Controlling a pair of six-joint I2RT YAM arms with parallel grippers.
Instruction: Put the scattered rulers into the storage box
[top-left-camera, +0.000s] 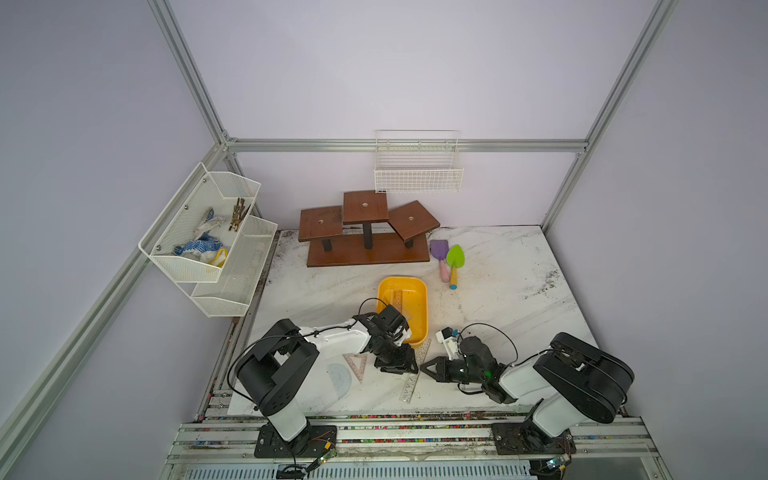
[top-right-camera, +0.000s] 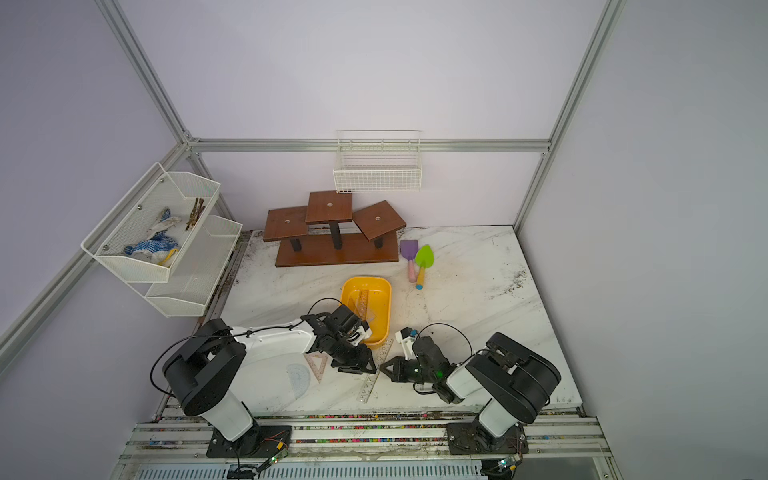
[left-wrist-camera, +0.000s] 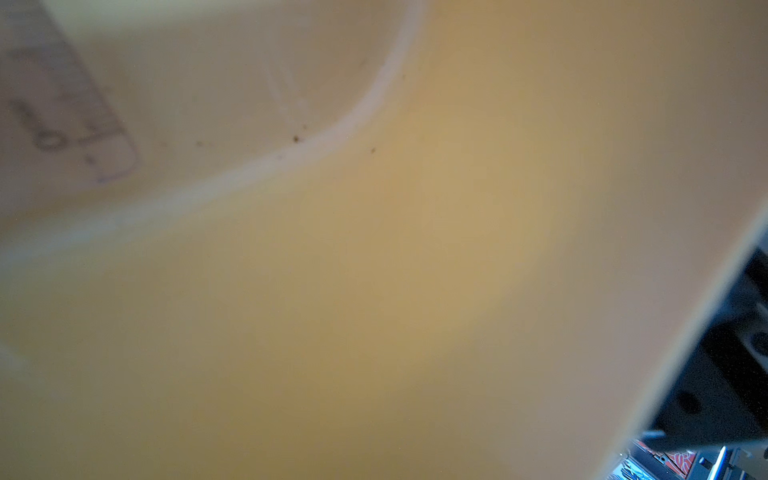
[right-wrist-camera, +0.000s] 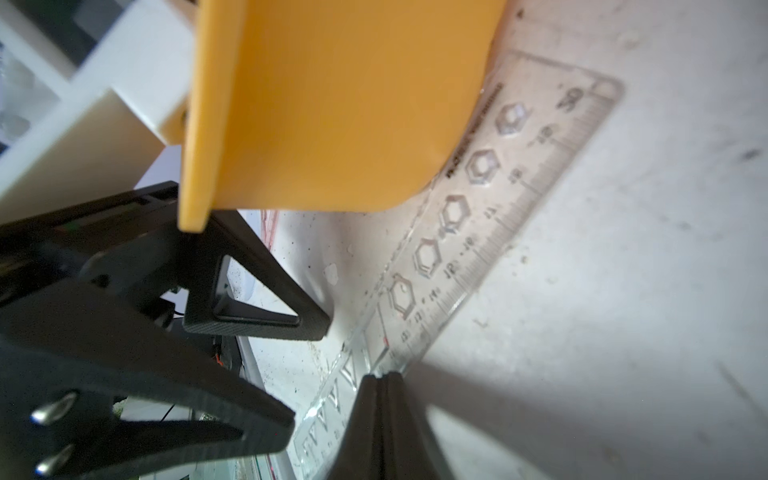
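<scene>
A long clear plastic ruler (right-wrist-camera: 468, 216) lies flat on the table in front of the yellow storage box (right-wrist-camera: 344, 112), running close along its side. My right gripper is shut, its tips together at the ruler's edge, the ruler outside them. Across the ruler, my left gripper stands open with its two fingers apart and nothing visible between them. Box wall fills most of the left wrist view, where a ruler end (left-wrist-camera: 68, 120) shows inside. A clear triangle (top-left-camera: 355, 365) and a clear protractor (top-left-camera: 339, 381) lie on the table at left.
Behind the box stands a brown tiered stand (top-left-camera: 368, 249). A purple shovel (top-left-camera: 440, 251) and a green shovel (top-left-camera: 455, 257) lie to its right. White mesh baskets (top-left-camera: 204, 276) hang at left. Clear table lies right of the box; both arms crowd the front.
</scene>
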